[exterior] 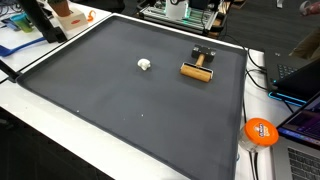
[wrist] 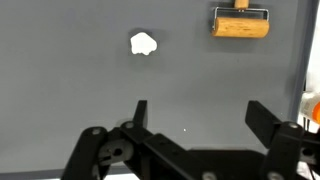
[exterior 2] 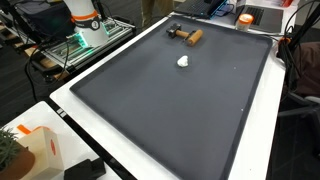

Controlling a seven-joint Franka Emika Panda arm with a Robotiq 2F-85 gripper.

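A small white lump (exterior: pixel 144 64) lies on the dark grey mat (exterior: pixel 150 110); the wrist view has the same lump (wrist: pixel 143 43) left of centre near the top. To its right in that view is a roller (wrist: pixel 241 25) with an orange-brown barrel and a handle running out of frame. Exterior view 1 has the roller (exterior: pixel 198 68) towards the mat's far right, its dark end pointing away. My gripper stands open above the mat, fingers wide apart and nothing between them. Neither exterior view has the gripper's fingers in it.
An orange-lidded container (exterior: pixel 261 132) and a laptop (exterior: pixel 302 160) stand beyond the mat's right edge. A plant pot (exterior 2: pixel 14 158) sits in the near left corner of exterior view 2. Most of the mat is bare.
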